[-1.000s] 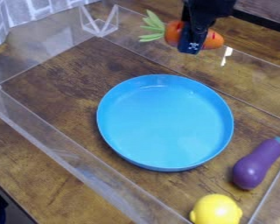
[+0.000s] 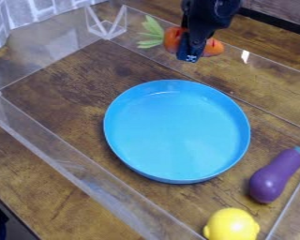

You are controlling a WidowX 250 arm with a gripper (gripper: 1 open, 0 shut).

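Note:
My black gripper [image 2: 194,41] hangs at the top centre, shut on an orange carrot [image 2: 210,47] with a green leafy top, held above the back of the wooden surface. The fingers partly hide the carrot's body. Below, toward the middle, lies an empty blue round plate [image 2: 176,129].
A purple eggplant [image 2: 276,174] lies right of the plate, and a yellow lemon [image 2: 231,226] at the bottom right. Clear plastic walls run along the left and back. The wood left of the plate is bare.
The gripper, with the carrot in it, has shifted left, by a small amount. The plate, eggplant and lemon have not moved.

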